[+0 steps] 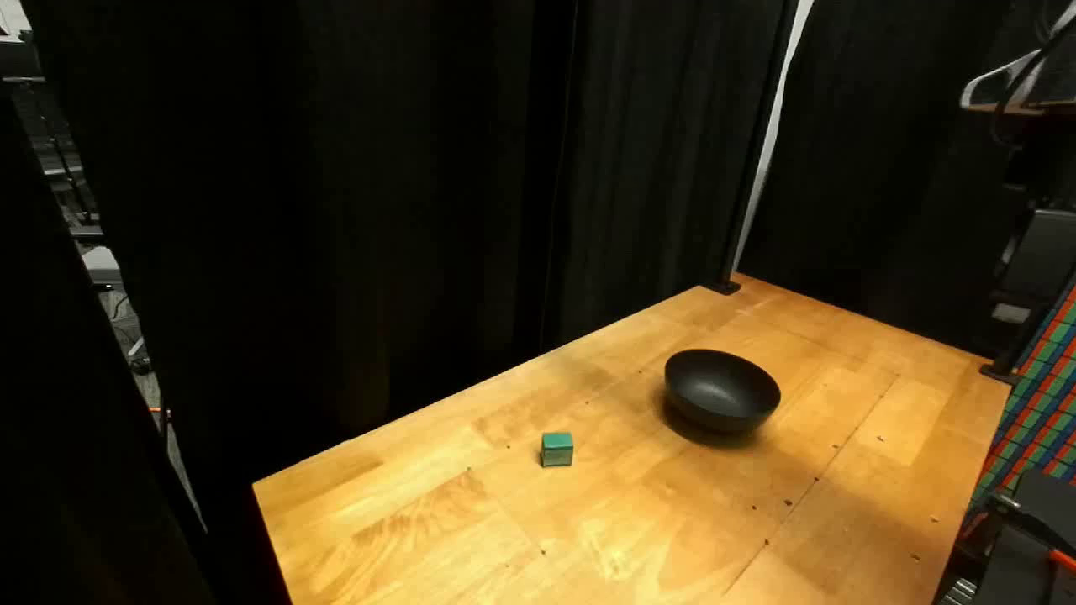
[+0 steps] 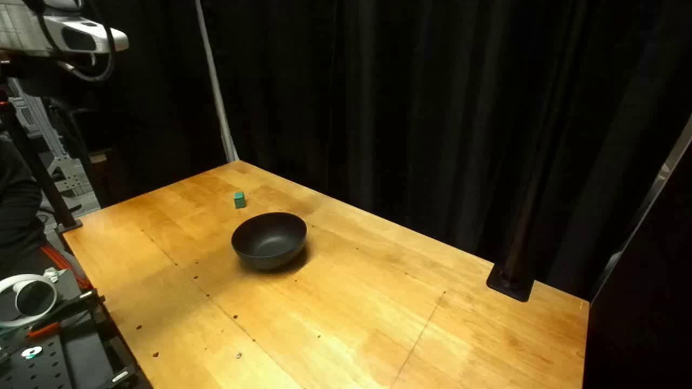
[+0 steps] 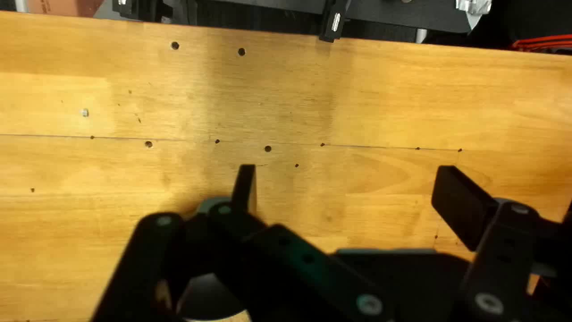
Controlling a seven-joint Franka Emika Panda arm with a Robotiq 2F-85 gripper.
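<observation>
A small green cube rests on the wooden table, apart from a black bowl that looks empty. From the other side, the second exterior view has the bowl nearer the camera and the cube beyond it. High above the tabletop, my gripper stands open, its fingers wide apart with only bare wood below them. Part of the dark bowl shows beneath the gripper's left side in the wrist view, mostly covered by the finger linkage. The cube does not show there.
The wooden table is otherwise clear. Black curtains hang along its back, and a dark post base is fixed near the far edge. A dark cart with a white roll and tools sits beside the table's left edge in the second exterior view.
</observation>
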